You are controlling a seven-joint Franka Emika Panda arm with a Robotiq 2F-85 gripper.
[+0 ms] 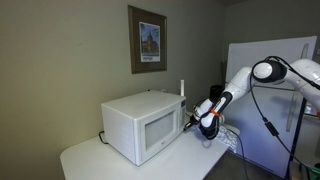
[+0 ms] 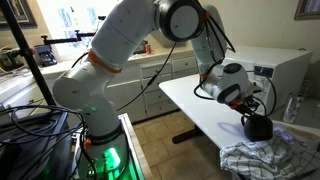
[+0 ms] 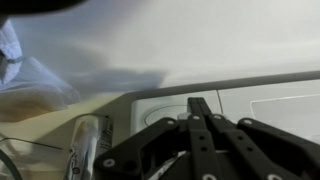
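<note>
A white microwave (image 1: 145, 125) stands on the white table with its door side facing the room. Close to its right end is my gripper (image 1: 189, 122), small and dark in the first exterior view. In the wrist view the gripper points its black fingers together, shut, with nothing visible between them. Behind them lies a white panel (image 3: 280, 104) with outlined sections. From the other side, the arm reaches over the table beside the microwave (image 2: 262, 68), near a black pot (image 2: 258, 129). Whether the fingertips touch anything cannot be told.
A patterned cloth (image 2: 262, 158) lies around the pot's base. A clear bottle (image 2: 291, 108) stands behind it. A shiny can-like object (image 3: 88, 145) and clear plastic (image 3: 32, 88) sit left of the fingers. The table's front (image 1: 145, 166) is clear.
</note>
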